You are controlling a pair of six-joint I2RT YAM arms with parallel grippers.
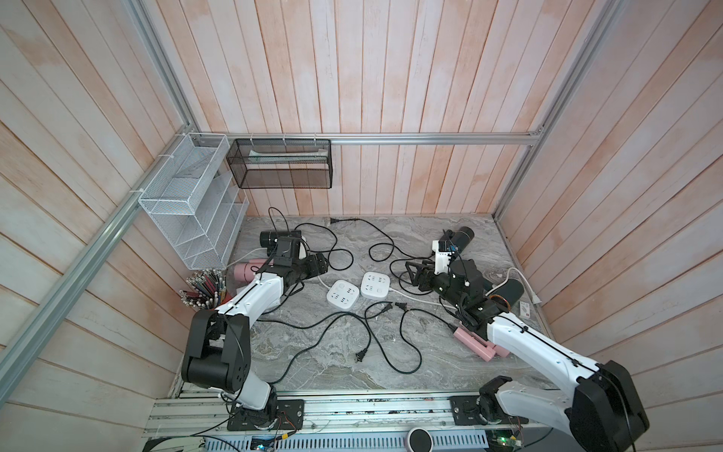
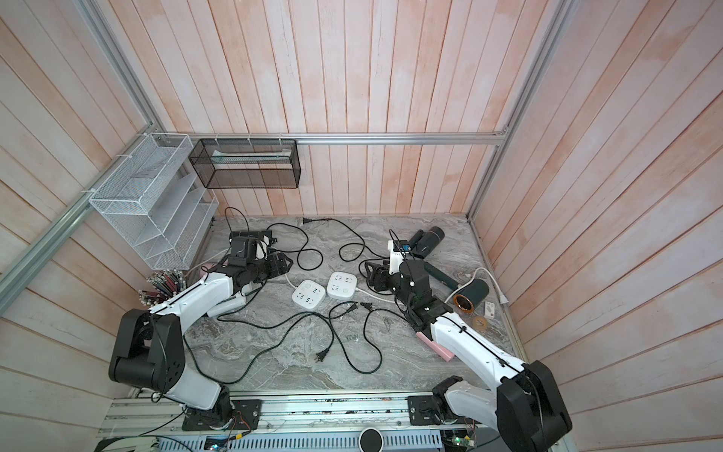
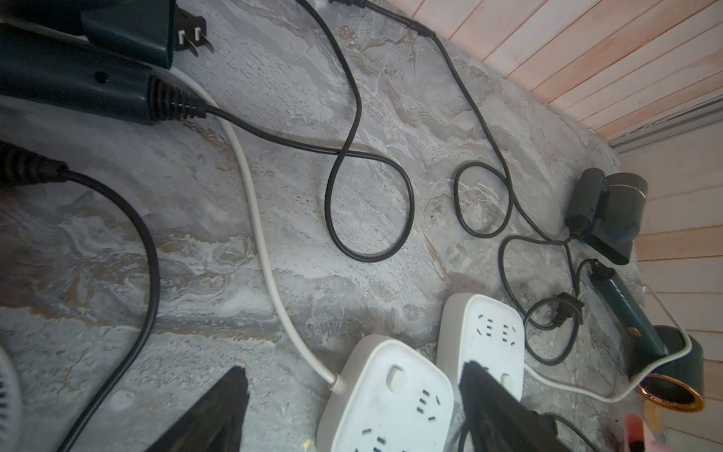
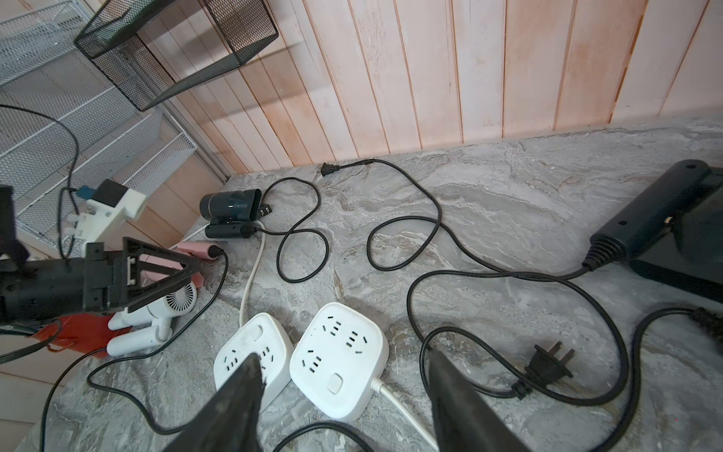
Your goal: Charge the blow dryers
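Observation:
Two white power strips, the left one [image 1: 343, 294] and the right one [image 1: 375, 285], stand side by side mid-table with empty sockets. My left gripper [image 1: 319, 263] hovers behind and left of them, open and empty. My right gripper [image 1: 416, 277] hangs to their right, its fingers [image 4: 468, 406] apart with nothing held. Dark green dryers lie at back left [image 4: 230, 205] and back right [image 3: 626, 207]. A pink dryer [image 1: 476, 344] sits front right, partly under the right arm. A white dryer [image 4: 162, 309] lies at left. A two-pin plug [image 4: 547, 367] rests near the right gripper.
Black cords loop across the table; one plug [image 1: 360, 355] lies at front centre. A red pot [image 4: 81, 331] of pens stands at left. White wire shelves [image 1: 197, 207] and a black mesh basket [image 1: 280, 164] hang above the back left.

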